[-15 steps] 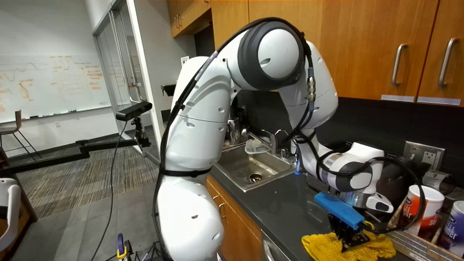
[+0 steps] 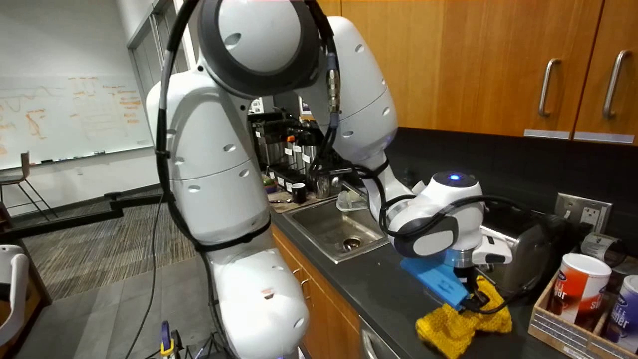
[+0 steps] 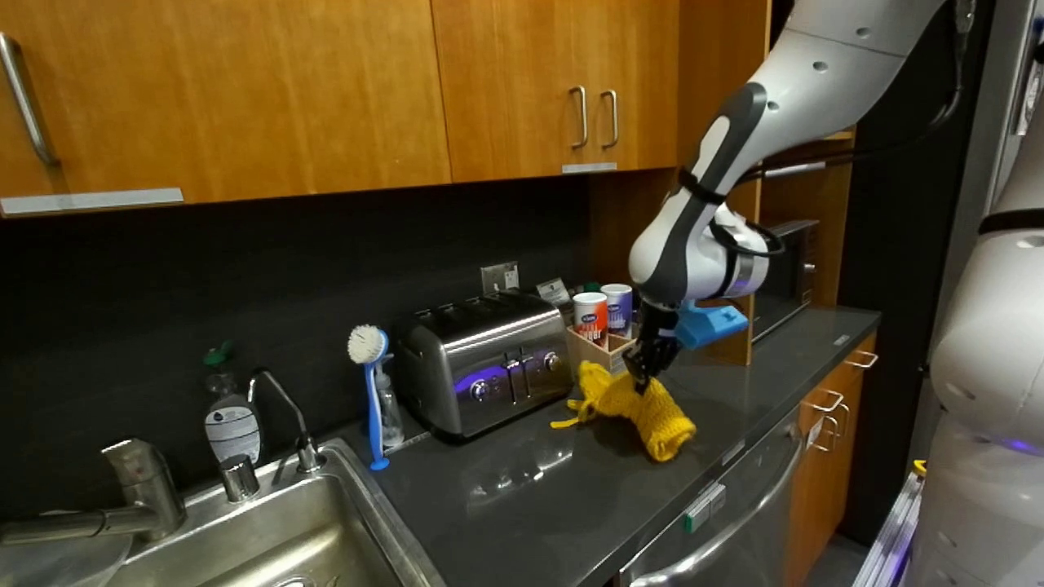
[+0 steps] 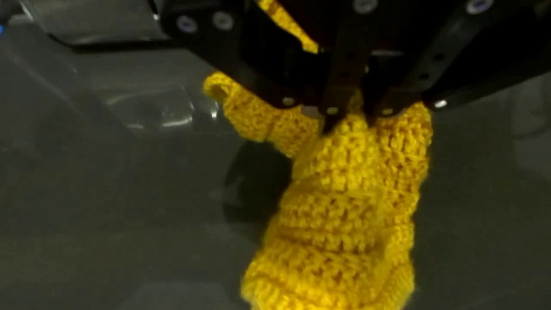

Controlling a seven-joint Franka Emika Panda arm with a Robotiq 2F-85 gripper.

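Observation:
A yellow knitted cloth (image 4: 341, 217) lies bunched on the dark counter, with a tied-looking end trailing toward the toaster in exterior view 2. My gripper points down onto it, its fingers closed on a raised fold of the knit. Seen from the other side, the gripper (image 3: 641, 377) stands at the upper part of the cloth (image 3: 661, 422), whose near end rests on the counter. In exterior view 1 the blue mount on the wrist hides much of the fingers, while the cloth (image 2: 457, 326) spreads below.
A steel toaster (image 3: 489, 362) stands close by against the wall. Behind the gripper is a wooden box (image 2: 568, 332) with a red canister (image 2: 578, 290) and a purple one (image 2: 625, 317). The sink (image 2: 338, 224) lies farther along. Counter between sink and cloth is clear.
The arm has drawn back and the gripper has moved up and toward the sink side. The cloth's far part has been pulled in and lifted, leaving it more bunched.

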